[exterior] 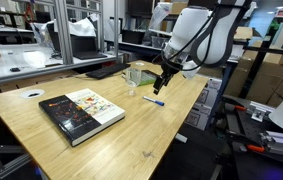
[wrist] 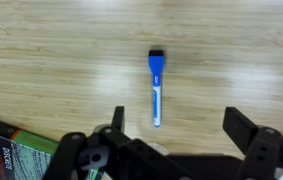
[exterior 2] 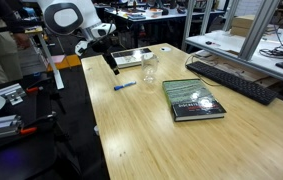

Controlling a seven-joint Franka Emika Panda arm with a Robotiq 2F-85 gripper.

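Observation:
A blue and white marker (wrist: pixel 157 88) with a dark end lies lengthwise in the wrist view, flat on the wooden table. My gripper is open, its fingers spread wide with nothing between them. The marker lies beyond the fingertips, a little left of the middle of the gap. From the side, the marker (exterior: pixel 153 100) rests on the table just left of and below the gripper, apart from it. The other exterior view also has the marker (exterior 2: pixel 125 86) clear of the fingers.
A clear glass container (exterior 2: pixel 149 67) stands close behind the marker. A thick book lies farther left along the table in exterior view 1. A black keyboard (exterior 2: pixel 239 80) sits toward the back. Bare wood surrounds the marker's near side.

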